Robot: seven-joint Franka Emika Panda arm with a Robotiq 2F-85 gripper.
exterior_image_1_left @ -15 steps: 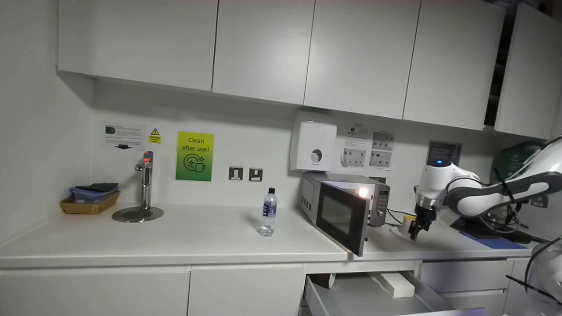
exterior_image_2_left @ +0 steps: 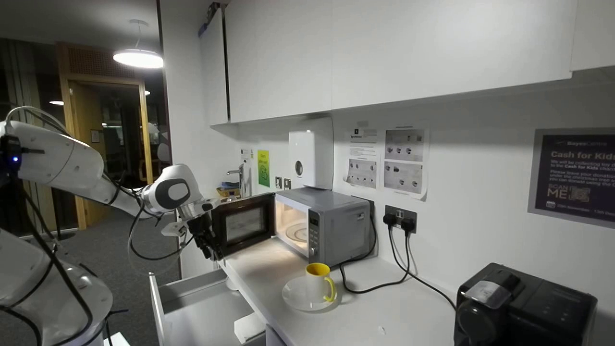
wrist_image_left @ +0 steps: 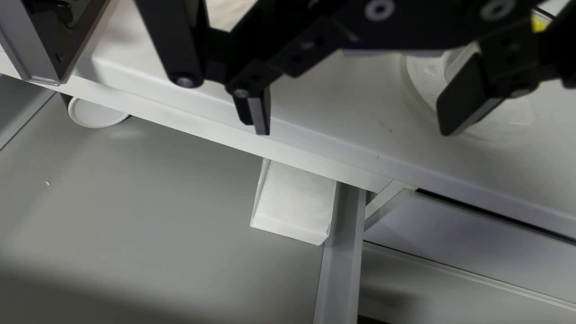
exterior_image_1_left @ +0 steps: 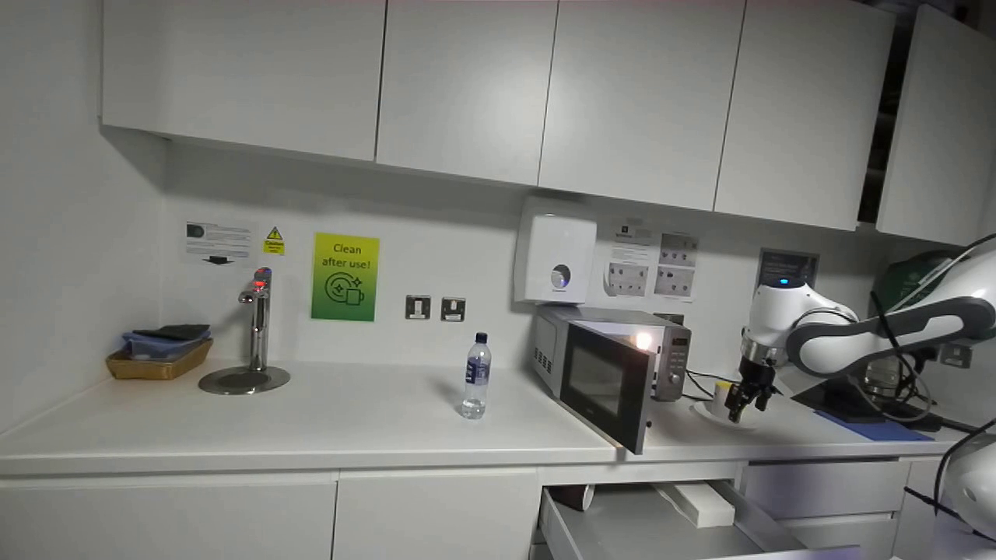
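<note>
My gripper is open, its fingers wide apart with nothing between them. In the wrist view it hangs above the counter's front edge. The microwave [exterior_image_2_left: 346, 225] stands with its door [exterior_image_2_left: 245, 225] swung open and its inside lit; in exterior view 2 my gripper [exterior_image_2_left: 213, 253] appears beside the door. A white mug with a yellow inside [exterior_image_2_left: 318, 285] sits upright on a clear plate [exterior_image_2_left: 292, 297] on the counter. Below, the drawer [wrist_image_left: 135, 216] is pulled out; it holds a white box [wrist_image_left: 297, 200] and a cup [wrist_image_left: 97, 112] lying partly under the counter edge.
A water bottle [exterior_image_1_left: 476, 378] stands left of the microwave, with the tap [exterior_image_1_left: 261, 317] and a basket [exterior_image_1_left: 160, 356] farther left. A black coffee machine [exterior_image_2_left: 524, 305] and power cables [exterior_image_2_left: 377, 285] lie to the other side. Between bottle and tap the counter is clear.
In exterior view 1 my arm has shifted slightly to the right and the gripper has turned a little, its fingers now showing farther apart. The mug, microwave and drawer have not moved.
</note>
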